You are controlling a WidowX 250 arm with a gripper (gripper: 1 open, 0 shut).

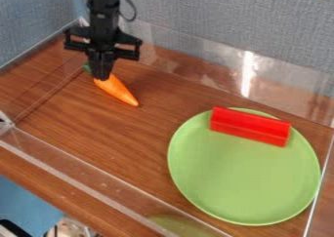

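The black gripper (102, 67) has its tip down over the leafy end of an orange carrot (117, 91), which lies on the wooden table at the upper left. Its fingertips are small and dark, and whether they touch the carrot is unclear; the view shows no thing clearly held between them. The carrot's green top is partly hidden behind the gripper.
A green plate (241, 187) on the right holds a red block (249, 127) at its back edge. Clear low walls border the wooden table (98, 143). The middle of the table is free.
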